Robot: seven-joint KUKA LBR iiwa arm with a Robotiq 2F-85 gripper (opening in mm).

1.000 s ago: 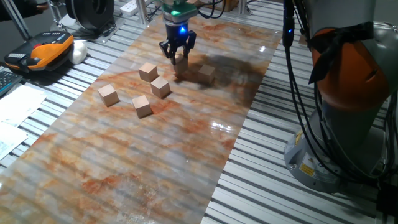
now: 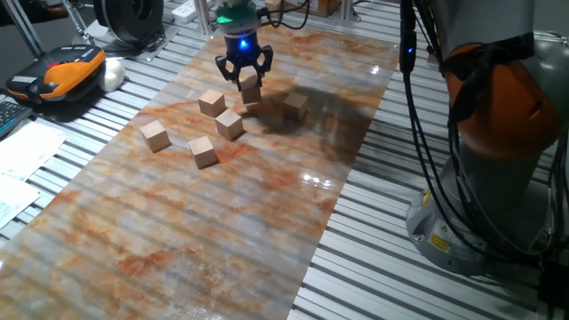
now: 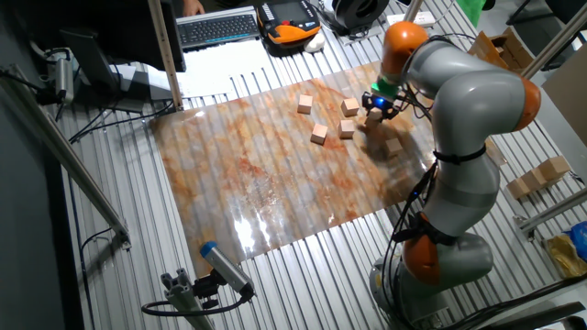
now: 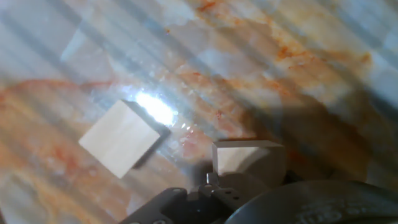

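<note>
My gripper [image 2: 250, 82] is shut on a light wooden cube [image 2: 252, 92], held just above the far part of the marbled board. Exterior view 2 shows that gripper [image 3: 377, 108] partly covering the held cube [image 3: 374, 115]. At the bottom of the wrist view, the held cube [image 4: 249, 160] is partly hidden behind the dark gripper parts. Several similar cubes rest on the board: one cube [image 2: 212, 103] close to the gripper on the left, a second cube [image 2: 229, 124] nearer the camera, and a third cube [image 2: 295, 106] to the right in shadow.
Farther left stand another cube [image 2: 155, 135] and a cube [image 2: 203, 152]. The near half of the marbled board [image 2: 178, 240] is clear. An orange-and-black device [image 2: 58, 74] lies beyond its left edge. More wooden blocks [image 3: 537, 179] sit off the board behind the arm.
The gripper and the cube in it have moved a little left and slightly upward in exterior view 1. The cubes on the board have stayed put.
</note>
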